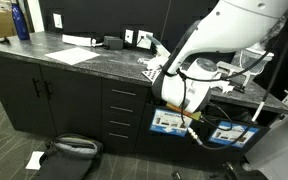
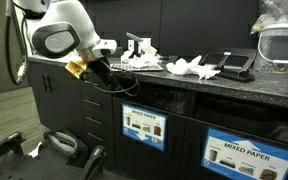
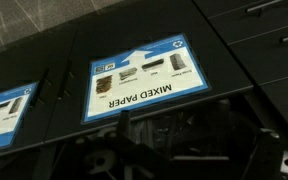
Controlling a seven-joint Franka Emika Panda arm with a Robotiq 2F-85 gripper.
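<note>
My gripper stands open at the bottom of the wrist view, dark against the shadow, and nothing shows between its fingers. In that view a MIXED PAPER sign point(image 3: 149, 85) lies beyond it on a dark cabinet front. The white arm point(image 1: 184, 90) reaches down in front of the cabinets. In the second exterior view, crumpled white paper point(image 2: 192, 68) rests on the counter point(image 2: 274, 92), to the right of and apart from the arm.
On the floor are a dark bag point(image 1: 72, 160) and a white scrap point(image 1: 35, 160). A black tray point(image 2: 234, 62) and a clear tub point(image 2: 281, 45) stand on the counter. Below it are dark drawers point(image 1: 122, 112). Open floor lies in front of the left cabinets.
</note>
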